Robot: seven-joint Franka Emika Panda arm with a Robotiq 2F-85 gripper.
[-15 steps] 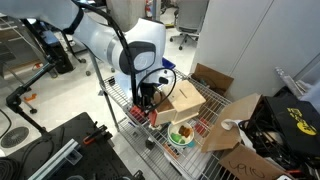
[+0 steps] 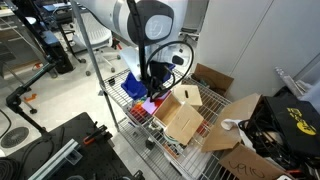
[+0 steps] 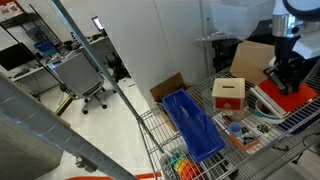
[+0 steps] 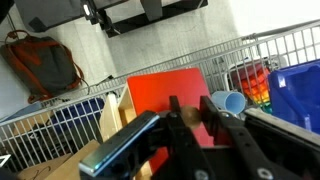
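In the wrist view my gripper is shut on a brown round-ended object, seen nearly end-on. Directly beyond it is a flat red panel; whether the two are joined I cannot tell. From the second exterior view, the red panel lies just below my gripper. An open wooden box stands beside my gripper on the right in the first exterior view. Much of the fingers is hidden in both exterior views.
A long blue tray lies on the wire rack, with a small tan box nearby. A light-blue cup sits right of the red panel. An open carton and a black case crowd the right side.
My arm has risen and shifted right in the first exterior view. The wooden box appears tilted forward and now covers the bowl of colourful pieces that showed earlier.
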